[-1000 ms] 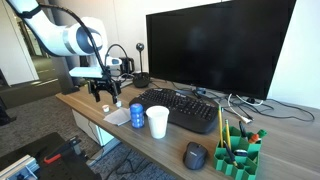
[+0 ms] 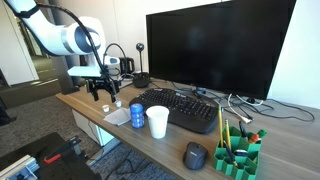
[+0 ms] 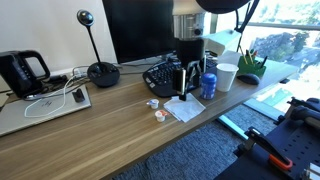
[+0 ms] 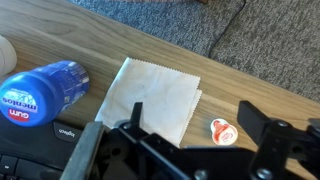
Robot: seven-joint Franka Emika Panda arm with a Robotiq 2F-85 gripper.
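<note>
My gripper hangs above the desk with its fingers open and nothing between the fingers. Beneath it lies a folded white napkin [image 4: 150, 92], flat on the wood. A small round item with a red and white top [image 4: 223, 132] sits just beside the napkin, under the right finger. Exterior view 2 has two small whitish round items, one [image 3: 160, 115] close to the napkin and another [image 3: 153, 103] farther back. The blue can [image 4: 45, 92] stands on the napkin's other side; in exterior view 1 the can [image 2: 137, 115] is upright.
A white cup [image 2: 157, 122] stands beside the can. Behind them are the black keyboard [image 2: 180, 108] and a large monitor [image 2: 220, 45]. Farther right are a mouse [image 2: 195, 156] and a green holder [image 2: 237, 150] with pens. Bare desk [image 3: 90, 140] extends left in exterior view 2.
</note>
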